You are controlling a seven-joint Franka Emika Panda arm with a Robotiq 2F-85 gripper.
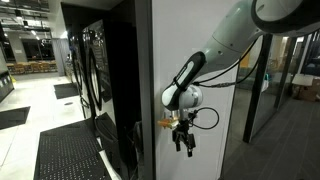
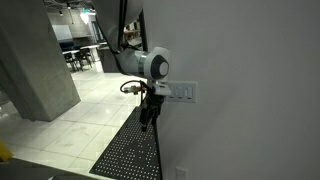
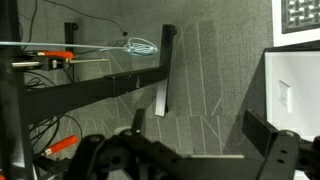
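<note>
My gripper (image 1: 184, 147) hangs pointing down in front of a pale panel (image 1: 210, 100) in exterior view 1. The same gripper (image 2: 149, 126) shows near the edge of a grey wall in exterior view 2. Its two fingers stand well apart in the wrist view, one finger (image 3: 138, 122) at left and the other at right. Only grey carpet (image 3: 205, 75) and part of a black frame lie below and between them. Nothing is held.
Under the gripper, a black metal frame (image 3: 95, 90) with cables and orange-handled tools (image 3: 65, 145) fills the left side. A white panel (image 3: 290, 85) stands at right. A switch plate (image 2: 181, 92) is on the wall. Open carpet lies in the middle.
</note>
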